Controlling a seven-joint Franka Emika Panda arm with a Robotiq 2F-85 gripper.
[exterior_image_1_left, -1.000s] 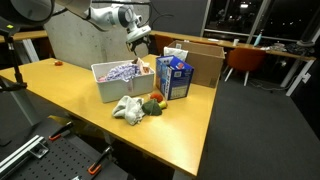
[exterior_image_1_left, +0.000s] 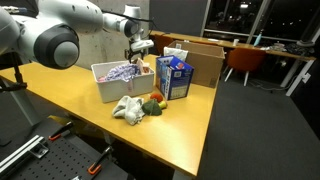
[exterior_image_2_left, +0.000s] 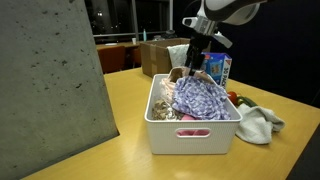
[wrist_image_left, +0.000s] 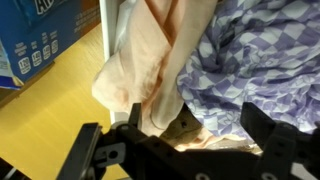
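Note:
A white bin (exterior_image_2_left: 190, 142) stands on the table, filled with cloths. Purple-and-white checkered cloth (wrist_image_left: 245, 70) fills the right of the wrist view, with a peach cloth (wrist_image_left: 140, 65) beside it, partly over the bin's rim. My gripper points down over these cloths, its fingers spread wide apart and nothing held between them. In exterior view 2 the gripper (exterior_image_2_left: 190, 68) hangs just above the heap at the bin's back; whether its tips touch cloth cannot be told.
A blue box (exterior_image_1_left: 176, 77) stands right of the bin, with a cardboard box (exterior_image_1_left: 196, 62) behind. A pale crumpled cloth (exterior_image_1_left: 129, 109), a green item (exterior_image_1_left: 151, 107) and a red item (exterior_image_1_left: 156, 96) lie in front. The table's right front (exterior_image_1_left: 180, 140) is clear.
The arm has reached farther over the bin, and my gripper has come lower toward its back right part. The bin and the items on the table look unmoved.

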